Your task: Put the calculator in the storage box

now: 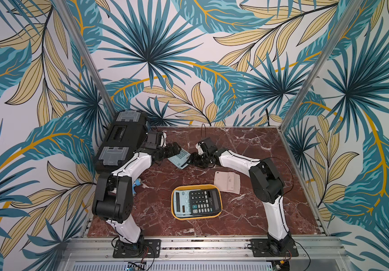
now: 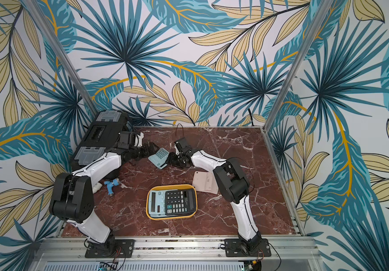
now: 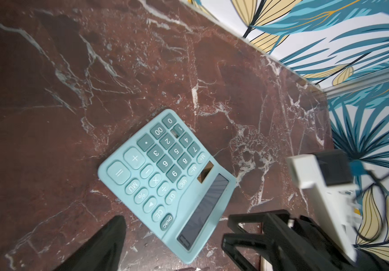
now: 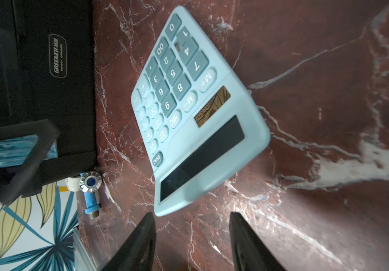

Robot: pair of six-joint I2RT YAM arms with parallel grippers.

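Observation:
A light blue calculator lies on the marble table, also seen in the right wrist view (image 4: 190, 113). My left gripper (image 1: 173, 149) hangs over it from the left, open, its blurred fingers at the bottom of the left wrist view. My right gripper (image 1: 192, 158) is just beside the calculator's display end, fingers apart with nothing between them in the right wrist view. The storage box (image 1: 173, 197), a yellow-rimmed tray, sits at the front middle with other calculators in it.
A black toolbox (image 1: 113, 140) stands at the back left, with blue-and-white objects (image 2: 111, 185) in front of it. A pale pink flat item (image 1: 226, 180) lies right of the tray. The back right of the table is clear.

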